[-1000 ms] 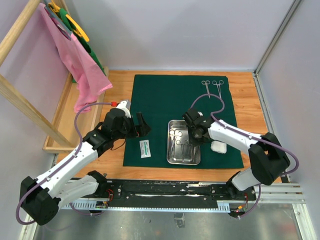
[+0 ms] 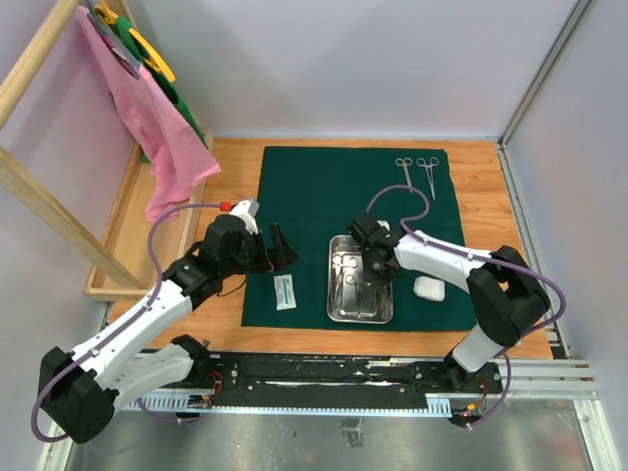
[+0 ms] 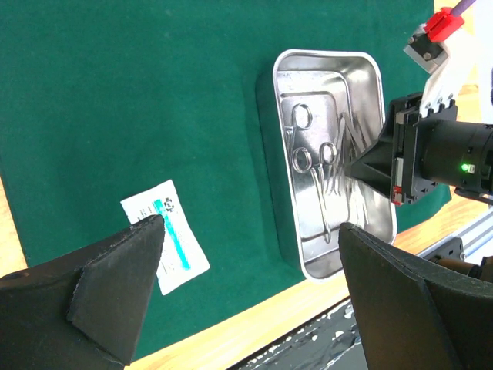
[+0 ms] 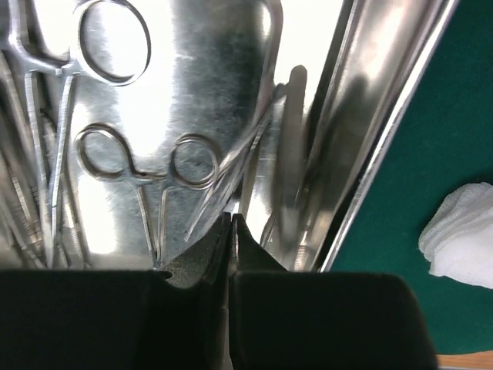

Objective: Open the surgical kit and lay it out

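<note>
A metal tray (image 2: 334,312) on the green cloth (image 2: 304,186) holds several scissors and other steel instruments. In the right wrist view, my right gripper is over the tray with its fingertips together, beside small ringed scissors (image 4: 146,179) and slim tweezers (image 4: 231,169). Nothing clear shows between the tips; whether they touch the tweezers I cannot tell. A flat handle (image 4: 291,146) lies along the tray wall. My left gripper stands open and empty, above the cloth left of the tray. Two scissors (image 2: 430,177) rest at the cloth's far right.
A white packet (image 2: 285,291) lies left of the tray, and folded gauze (image 2: 429,288) to its right. At the left, a wooden rack (image 2: 59,211) carries a hanging pink cloth (image 2: 157,128). The cloth's far middle is bare.
The right arm has shifted slightly left over the tray, its elbow drawing inward. The left arm stays essentially in place.
</note>
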